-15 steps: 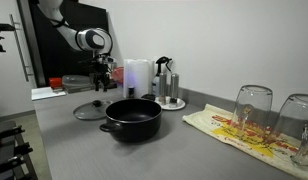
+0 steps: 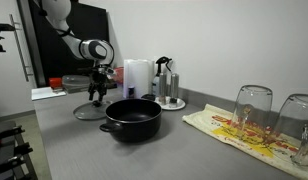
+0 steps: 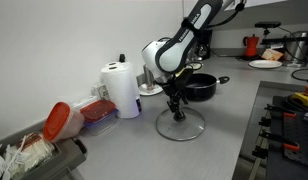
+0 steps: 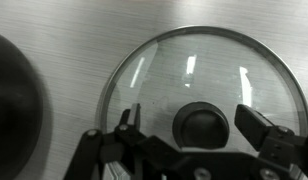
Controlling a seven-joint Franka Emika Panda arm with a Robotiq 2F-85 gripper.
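Note:
A clear glass lid (image 4: 194, 70) with a round black knob (image 4: 201, 126) lies flat on the grey table. In the wrist view the knob sits between the two spread fingers of my gripper, close to the palm. The fingers are open and stand on either side of the knob. From the second exterior view, my gripper (image 3: 177, 104) points down over the middle of the lid (image 3: 194, 124). A black pot (image 2: 133, 120) without a cover stands beside the lid; its dark side (image 4: 14, 110) fills the left of the wrist view.
Paper towel rolls (image 3: 116, 90) stand behind the lid, near bottles (image 2: 174, 86) on a white plate. Two upturned glasses (image 2: 252, 108) rest on a yellow cloth (image 2: 219, 122) at the right. Bare table (image 2: 184, 155) lies in front of the pot.
My gripper has come down from above the lid to its knob. The lid and the pot have stayed where they were.

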